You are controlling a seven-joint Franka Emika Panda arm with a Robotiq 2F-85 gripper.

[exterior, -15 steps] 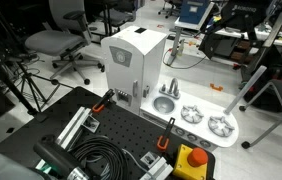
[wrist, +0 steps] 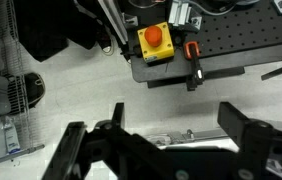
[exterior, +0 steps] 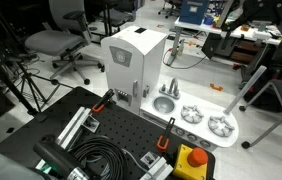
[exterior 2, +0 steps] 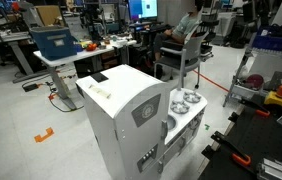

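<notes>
My gripper is open in the wrist view, its two dark fingers wide apart with floor and the edge of the toy kitchen showing between them. In exterior view 1 the dark arm and hand hang high at the upper right, above the toy kitchen and clear of it. The toy kitchen has a tall white cabinet [exterior: 134, 64] and a low white counter [exterior: 192, 104]. A small sink [exterior: 163, 105] with a faucet [exterior: 174, 88] and two stove burners [exterior: 220, 126] sit in the counter. Exterior view 2 shows the cabinet [exterior 2: 127, 112] from its side, the burners partly behind it.
A dark perforated table [exterior: 121, 127] carries a coiled black cable [exterior: 99, 157] and orange-handled clamps [exterior: 164, 140]. A yellow box with a red button [wrist: 154, 36] sits at its edge. Office chairs [exterior: 61, 40] and a blue bin [exterior 2: 55, 42] stand farther off.
In exterior view 1 the hand has shifted slightly up and to the right from a second ago. The toy kitchen and the table's things have stayed put.
</notes>
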